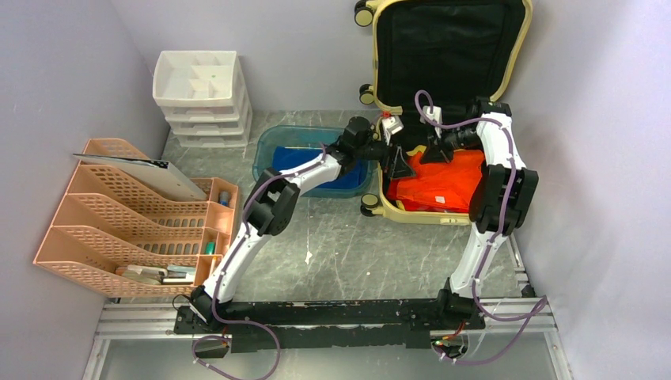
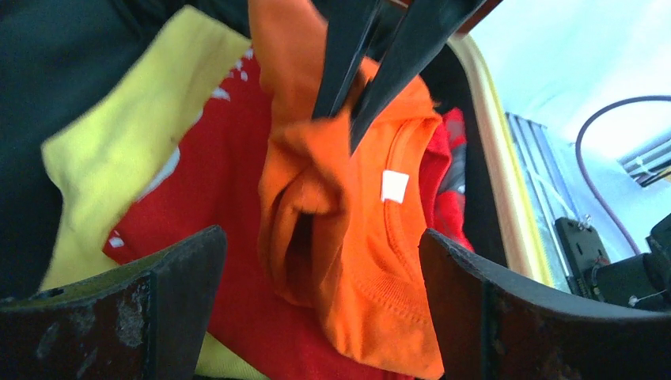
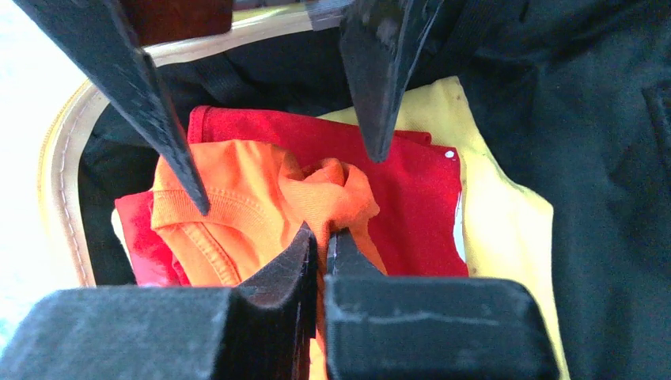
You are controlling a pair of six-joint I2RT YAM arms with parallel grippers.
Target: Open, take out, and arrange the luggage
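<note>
The yellow suitcase (image 1: 439,217) stands open with its lid (image 1: 451,51) tipped back. Folded clothes fill its base: an orange garment (image 1: 435,190) on top, with red cloth (image 2: 229,170) and yellow cloth (image 2: 126,131) beneath. My right gripper is shut on a bunched fold of the orange garment and lifts it slightly. Facing it from the left, my left gripper (image 1: 399,165) hangs open over the case's left side. In the left wrist view its fingers (image 2: 170,293) stand wide apart, the raised orange fold showing in the space beyond them.
Left of the suitcase is a teal bin (image 1: 348,192) with blue cloth (image 1: 297,158) inside. White drawers (image 1: 206,111) and a peach organizer (image 1: 150,206) with papers and small items stand farther left. Grey floor (image 1: 332,253) in front is free.
</note>
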